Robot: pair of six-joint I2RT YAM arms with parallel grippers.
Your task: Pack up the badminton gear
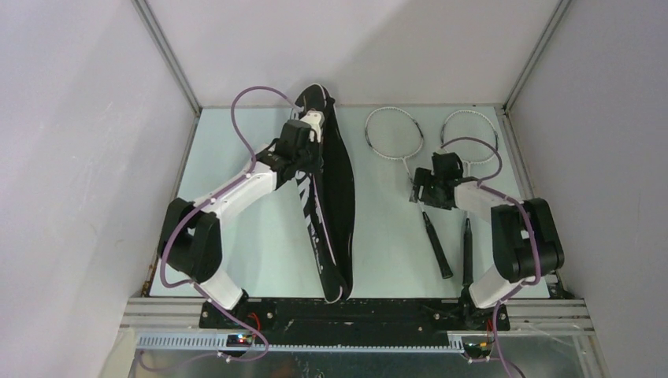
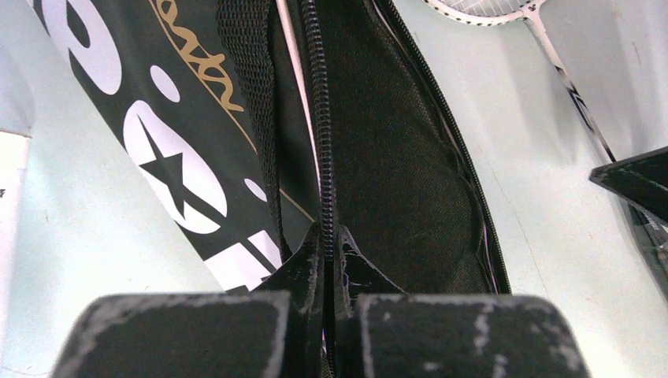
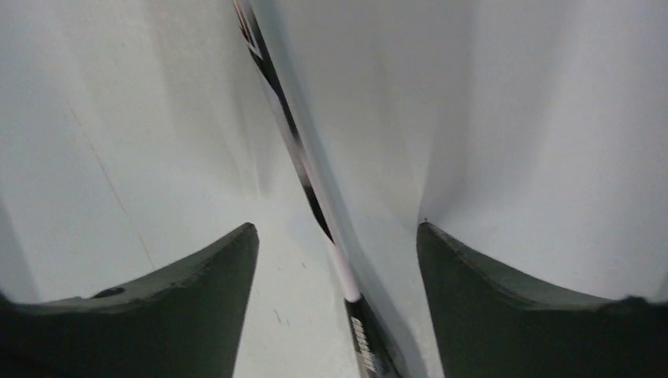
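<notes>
The black racket bag (image 1: 337, 220) lies unzipped lengthwise on the left-centre of the table. My left gripper is shut on the zipper edge at its upper part. Two badminton rackets lie to the right; the nearer racket (image 1: 438, 252) has its shaft (image 3: 303, 161) running between the fingers of my right gripper, which stands open just above it, not touching as far as shows. The second racket (image 1: 467, 252) is partly hidden under the right arm.
A white object shows at the left edge (image 2: 9, 236), probably partly under the left arm. The table (image 1: 394, 236) is clear between bag and rackets; walls border it.
</notes>
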